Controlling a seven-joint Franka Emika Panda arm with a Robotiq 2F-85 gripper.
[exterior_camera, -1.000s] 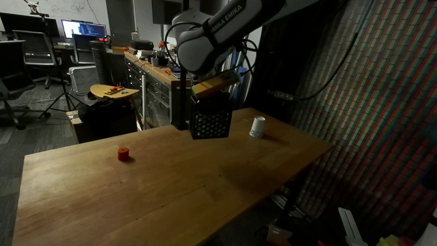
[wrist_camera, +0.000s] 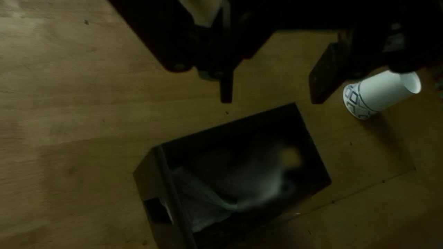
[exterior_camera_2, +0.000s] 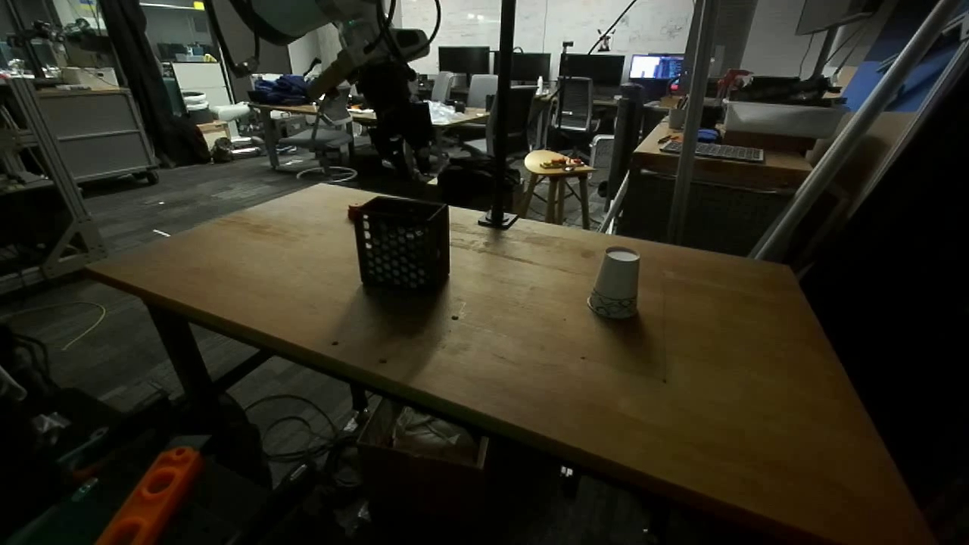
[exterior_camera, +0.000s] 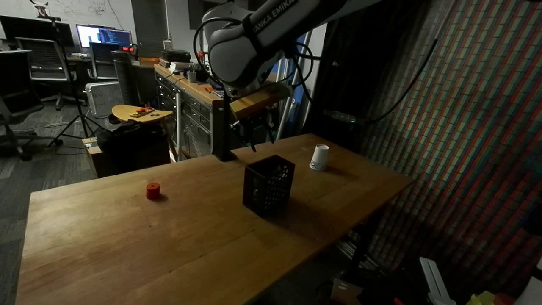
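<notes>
A black perforated basket (exterior_camera: pixel 267 185) appears to rest upright on the wooden table, slightly blurred shapes inside it. In the wrist view, a pale, crumpled item (wrist_camera: pixel 199 199) and a small orange patch show within the basket (wrist_camera: pixel 162 182). Above it hangs my gripper (exterior_camera: pixel 261 145), its fingers apart with a clear gap and nothing between them. Seen from the wrist, the gripper lies just off the basket's upper rim, not touching it as far as shows. In exterior view 2 the dark gripper (exterior_camera_2: pixel 415 171) is over the basket (exterior_camera_2: pixel 404 245), details too dim.
An upside-down white paper cup (exterior_camera: pixel 319 156) stands to the right of the basket. A red round stack (exterior_camera: pixel 153 190) sits far to the left. A black post (exterior_camera_2: pixel 497 218) rises at the table's edge. Most of the tabletop (exterior_camera: pixel 127 244) is bare.
A second ago the basket hung in the air, upright, at my gripper. Now it is lower, turned, and apart from the fingers, which have spread. The arm has shifted slightly left.
</notes>
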